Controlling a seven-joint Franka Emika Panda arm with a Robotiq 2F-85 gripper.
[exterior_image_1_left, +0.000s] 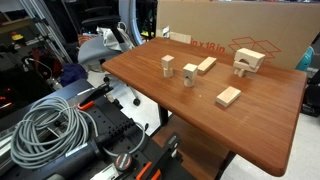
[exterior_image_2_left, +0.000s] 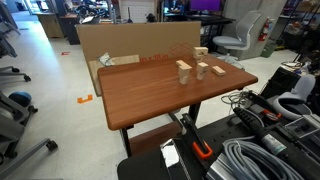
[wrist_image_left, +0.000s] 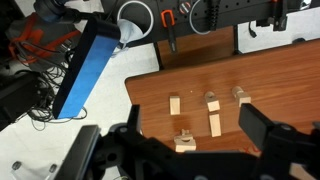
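Several pale wooden blocks rest on the brown table. In exterior view 1, two small stacks of blocks stand on the table, one to the left (exterior_image_1_left: 167, 65) and one nearer the middle (exterior_image_1_left: 190, 75). A flat block (exterior_image_1_left: 207, 64) lies behind them, another flat block (exterior_image_1_left: 228, 97) lies to the right, and an arch-shaped piece (exterior_image_1_left: 248, 60) sits toward the back. From above, the wrist view shows the arch piece (wrist_image_left: 185, 141) low between the dark fingers of my gripper. These fingers stand wide apart, open, with the blocks on the tabletop well below them.
A cardboard panel (exterior_image_1_left: 225, 25) walls off the table's back edge. Coiled cable (exterior_image_1_left: 48, 133) lies in front, beside dark rails and tools. Most of the tabletop (exterior_image_2_left: 140, 95) on the side away from the blocks is bare.
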